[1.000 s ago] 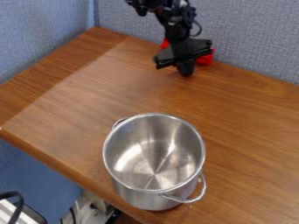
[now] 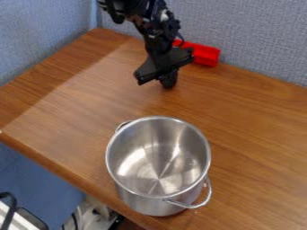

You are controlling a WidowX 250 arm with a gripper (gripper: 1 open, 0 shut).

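My black gripper (image 2: 166, 81) is low over the wooden table (image 2: 72, 108) at the back middle, shut, with its fingertips near the tabletop; nothing shows between them. Just behind it and to the right lies a red object (image 2: 203, 55) against the back wall, partly hidden by my arm. A steel pot (image 2: 157, 165) with two side handles stands at the front middle of the table.
Grey padded walls (image 2: 246, 36) border the table at the back and left. The left and right parts of the tabletop are clear. The table's front left edge drops to a blue area with cables.
My gripper has moved left and slightly forward, away from the back wall, uncovering more of the red object's right part. The pot has not moved.
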